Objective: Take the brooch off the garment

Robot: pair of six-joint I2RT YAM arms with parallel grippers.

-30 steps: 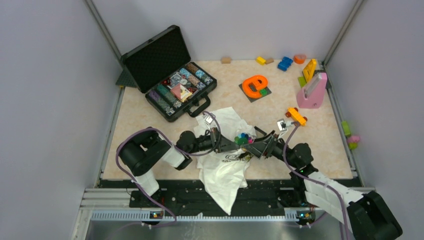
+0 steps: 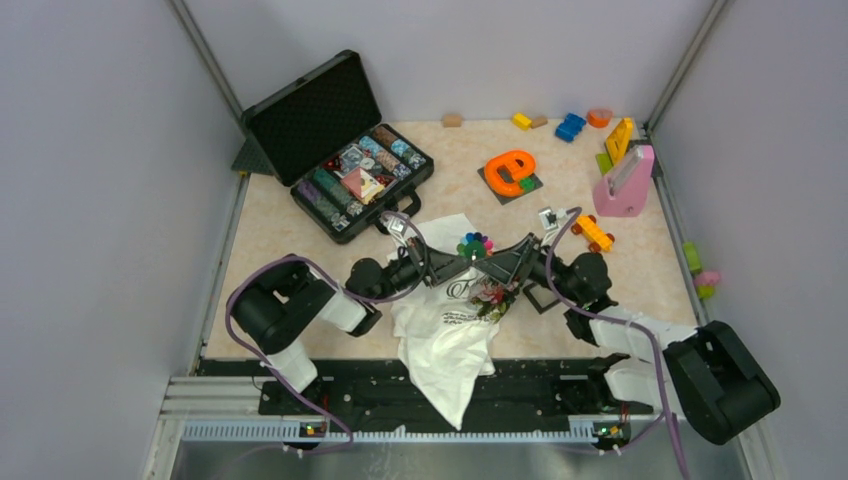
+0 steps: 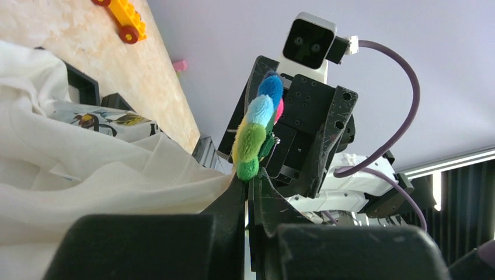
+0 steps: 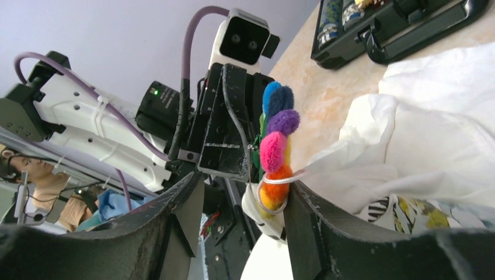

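Observation:
A brooch of coloured pompoms (image 2: 475, 245) is raised with the white garment (image 2: 445, 350) between my two grippers, which face each other over it. My left gripper is shut at the fabric, just below the pompoms; how much cloth lies between its fingertips is hard to tell. My right gripper is part open, with its fingers around the lower orange pompom and a pale ring-like loop. Whether it touches them is unclear. The garment's printed part hangs below the brooch.
An open black case of chips (image 2: 360, 180) stands at the back left. An orange toy (image 2: 510, 170), a yellow toy car (image 2: 594, 234) and a pink toy (image 2: 625, 185) are at the back right. The table's left side is mostly clear.
Both grippers have moved toward the back of the table, the right one more, and the brooch has moved back with them, lifting more of the garment.

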